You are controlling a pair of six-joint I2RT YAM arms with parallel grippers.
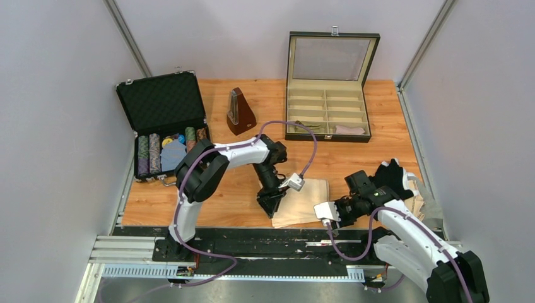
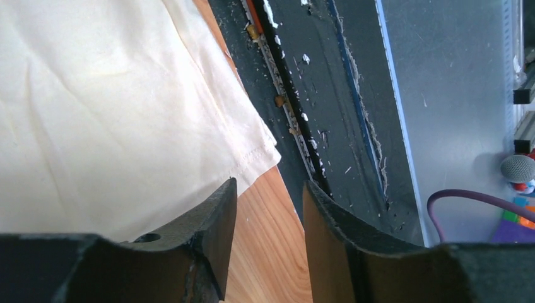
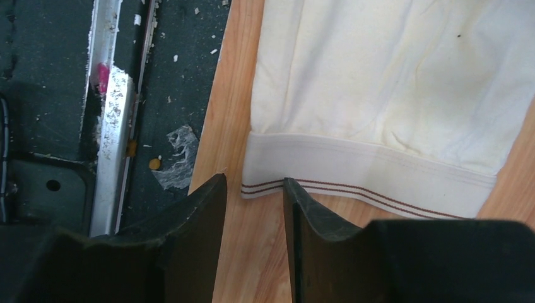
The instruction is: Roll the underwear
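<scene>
The cream underwear (image 1: 301, 200) lies flat near the table's front edge, between both grippers. In the left wrist view, a corner of the cloth (image 2: 139, 126) is just beyond my left gripper, which is part open with nothing visible between its fingers. In the right wrist view, my right gripper is open over the striped waistband (image 3: 353, 170) at the cloth's corner; the right finger overlaps it in view. Whether it touches is unclear.
An open divided box (image 1: 325, 85) holds rolled cloths at the back right. A case (image 1: 161, 95) stands left, a wooden metronome (image 1: 240, 117) at the back, dark cloths (image 1: 391, 180) at right. The front edge borders a black rail.
</scene>
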